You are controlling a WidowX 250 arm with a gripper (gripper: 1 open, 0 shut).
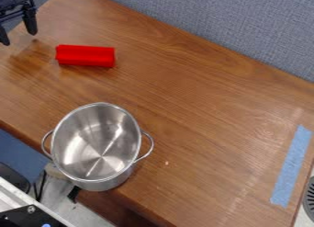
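A black gripper (17, 32) stands open at the upper left edge of the view, only partly in frame, with nothing visible between its fingers. To its right a long red block lies flat on the wooden table (208, 111). An empty steel pot (98, 143) with two wire handles sits at the table's lower left edge.
The middle and right of the table are clear apart from a strip of blue tape (289, 166) near the right edge. A grey padded wall (233, 19) runs along the back.
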